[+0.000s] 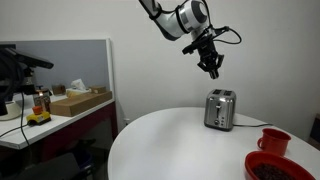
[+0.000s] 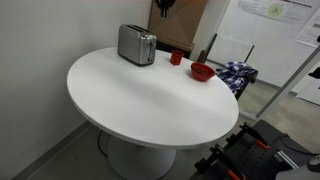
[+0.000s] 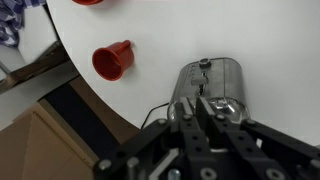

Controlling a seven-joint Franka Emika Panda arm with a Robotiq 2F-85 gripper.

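Observation:
A silver toaster [image 1: 220, 109] stands upright on the round white table, its slots facing up. High above it hangs my gripper [image 1: 213, 70], clear of the toaster in exterior view 1. The fingers point down with only a narrow gap between them, and nothing shows in that gap. From the wrist view, the gripper covers part of the toaster [image 3: 222, 78], whose lever side and dark knob stay visible. In exterior view 2 the toaster [image 2: 136, 45] sits at the table's far edge.
A red mug [image 1: 273, 141] and a red bowl [image 1: 276, 167] with dark contents stand on the table. The toaster's black cord [image 1: 252, 125] runs toward the mug's side. Much of the white tabletop [image 2: 150, 95] is bare.

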